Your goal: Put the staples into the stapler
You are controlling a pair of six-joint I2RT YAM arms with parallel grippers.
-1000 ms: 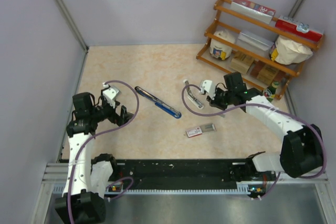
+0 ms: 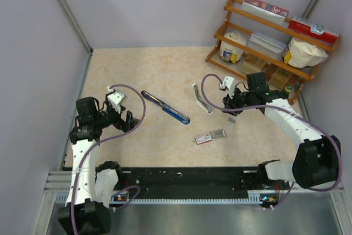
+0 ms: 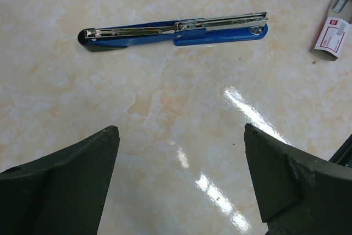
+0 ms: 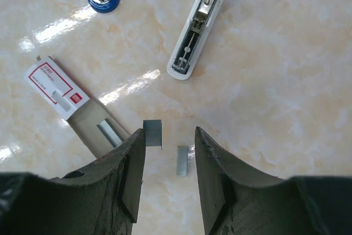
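Note:
A long blue stapler [image 2: 165, 107] lies open mid-table, its metal channel showing in the left wrist view. Right of it is a smaller white stapler [image 4: 193, 31], also open. The red-and-white staple box [image 4: 58, 88] has its grey tray out, with a staple strip [image 4: 109, 132] inside. My right gripper is above the table, fingers apart. One small grey strip [image 4: 153, 133] shows beside its left fingertip; whether it touches is unclear. Another strip [image 4: 182, 160] lies on the table below the gap. My left gripper stands open and empty, left of the blue stapler.
A wooden rack [image 2: 223, 28] with boxes and tubs stands at the back right. Beyond my left gripper is a small pale item [image 2: 119, 94]. The table's back left and front left are bare.
My right gripper has shifted to the right and slightly back over the table. The left arm, both staplers and the staple box stay where they were.

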